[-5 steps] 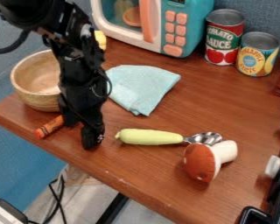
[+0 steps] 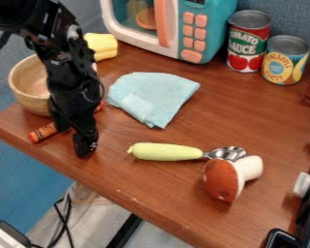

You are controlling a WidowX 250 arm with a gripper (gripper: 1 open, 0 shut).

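Note:
My black gripper (image 2: pixel 82 138) is low at the left front of the wooden table, its tip beside an orange carrot-like item (image 2: pixel 44 132) with a red part showing behind the gripper. I cannot tell whether its fingers are open or shut on it. A wooden bowl (image 2: pixel 28 82) sits behind the arm, partly hidden. A pale yellow-green corn or squash toy (image 2: pixel 165 151) lies by a metal scoop (image 2: pixel 228 153) and a red-and-white mushroom toy (image 2: pixel 221 180).
A folded blue cloth (image 2: pixel 151 95) lies mid-table. A toy microwave (image 2: pixel 158 24), yellow item (image 2: pixel 101 46), tomato can (image 2: pixel 247 41) and second can (image 2: pixel 286 60) stand at the back. A black appliance (image 2: pixel 297 218) edges the right.
The arm and gripper have shifted a little to the left and up, uncovering more of the yellow item behind and the orange-red item beside the gripper.

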